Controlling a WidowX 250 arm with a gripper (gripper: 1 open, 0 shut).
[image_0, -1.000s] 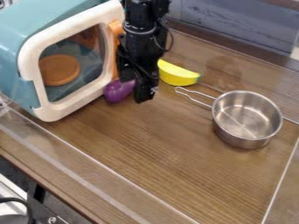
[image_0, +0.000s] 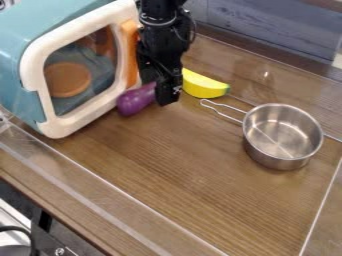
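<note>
A purple eggplant (image_0: 134, 100) lies on the wooden table by the doorway of a teal toy oven (image_0: 24, 55) with a white frame. My black gripper (image_0: 156, 90) hangs just above the eggplant's right end and partly hides it; by its shape it is open, though its fingertips are hard to separate. A yellow banana (image_0: 205, 87) lies behind and to the right of the gripper. A steel pot (image_0: 282, 137) with a wire handle stands at the right.
An orange object (image_0: 130, 40) shows at the oven's right side, behind the arm. The front and middle of the table (image_0: 174, 190) are clear.
Over the last second my gripper has shifted slightly up. The other objects look unmoved.
</note>
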